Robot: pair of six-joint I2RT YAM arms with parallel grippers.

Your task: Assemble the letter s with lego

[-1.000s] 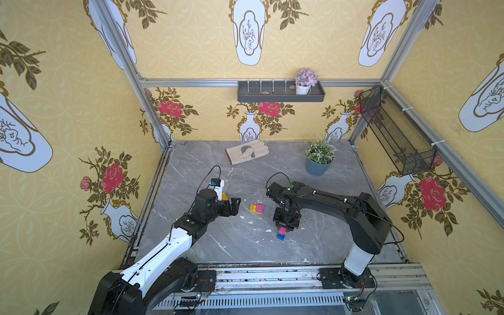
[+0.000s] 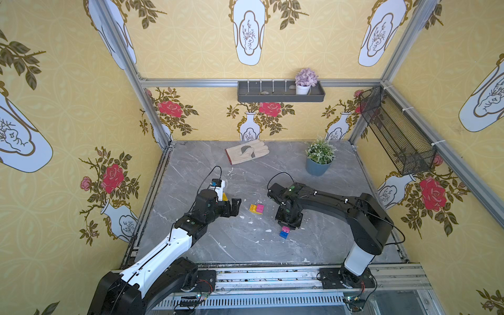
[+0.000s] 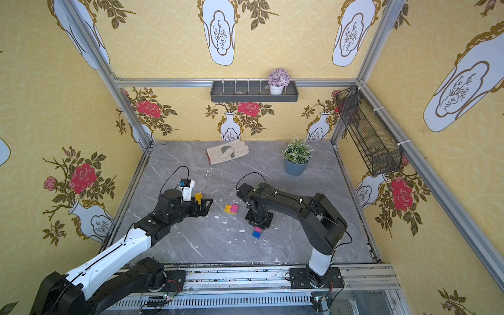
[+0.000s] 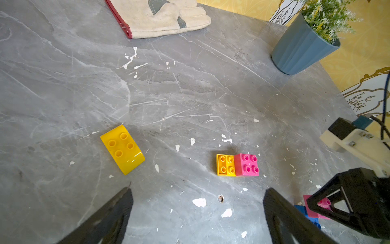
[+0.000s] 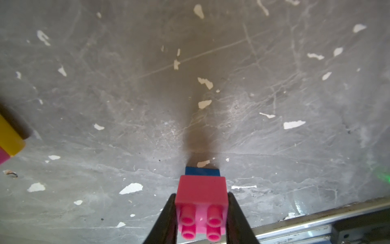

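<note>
My right gripper is shut on a pink brick (image 5: 201, 187), with a blue brick (image 5: 202, 171) directly beneath it. A joined yellow brick (image 4: 225, 164) and pink brick (image 4: 246, 164) lie at the table's middle, left of the right gripper. A separate curved yellow piece (image 4: 126, 150) lies further left. My left gripper (image 2: 231, 208) hovers by that curved piece, open and empty, its fingertips blurred at the bottom of the left wrist view.
A glove (image 2: 246, 152) and a potted plant (image 2: 317, 162) stand at the back of the table (image 2: 178, 162). A wire basket (image 2: 399, 131) hangs on the right wall. The back left is clear.
My right gripper has shifted slightly right with the pink brick and the blue one under it. The left arm has not visibly moved.
</note>
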